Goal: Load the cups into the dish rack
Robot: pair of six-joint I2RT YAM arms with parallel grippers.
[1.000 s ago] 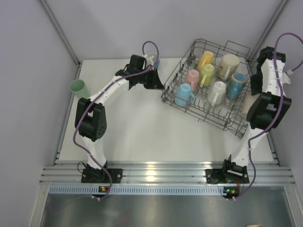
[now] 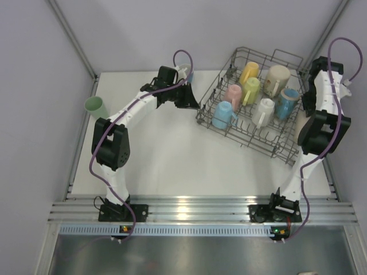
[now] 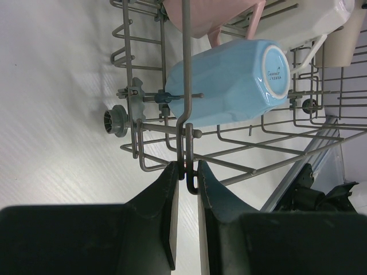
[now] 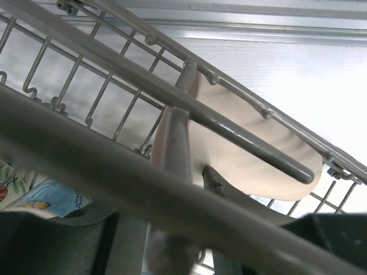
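My left gripper is shut on a wire of the dish rack (image 2: 261, 148), at its left corner. At the rack's right side, my right gripper has its fingers apart, close to a beige cup (image 4: 246, 149) lying tilted among the wires. Rack bars partly hide that cup and the fingers. Inside the rack sit a light blue cup (image 3: 221, 86), a pink cup (image 2: 233, 94), a white cup (image 2: 263, 112), a patterned blue cup (image 2: 287, 103), a cream cup (image 2: 278, 75), a yellow-green cup (image 2: 250, 91) and a yellow cup (image 2: 250, 70).
A green cup (image 2: 96, 107) stands at the table's far left. Behind my left gripper another cup (image 2: 187, 73) is partly hidden at the back. The white table (image 2: 166, 160) is bare in front of the rack. The right wall is close to my right arm.
My right arm has shifted slightly to the left. The left arm stays at the rack corner, and the cups in the rack show no clear movement.
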